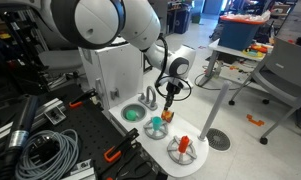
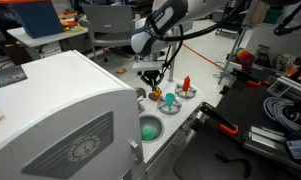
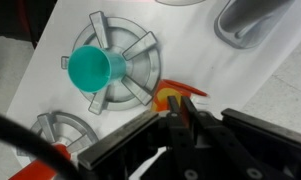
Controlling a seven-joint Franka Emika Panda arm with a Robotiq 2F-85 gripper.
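Observation:
A small orange-and-yellow object (image 3: 167, 98) with a red edge or handle shows at the fingertips of my gripper; its full shape is hidden by the fingers. In exterior view 1 the gripper (image 1: 169, 104) points down, shut on this orange object (image 1: 171, 119), just behind the near-left burner. Exterior view 2 has the orange object (image 2: 155, 96) low over the white counter, below the gripper. A teal cup (image 3: 88, 68) rests on one burner (image 3: 142, 67), beside the held object. On the other burner stands a red bottle-shaped object (image 1: 183, 145).
A sink (image 1: 133, 113) holding a green item lies to the left, with a faucet (image 1: 150, 97) behind it. A grey post (image 1: 215, 108) rises at the counter's right side. Bare counter lies around the burners.

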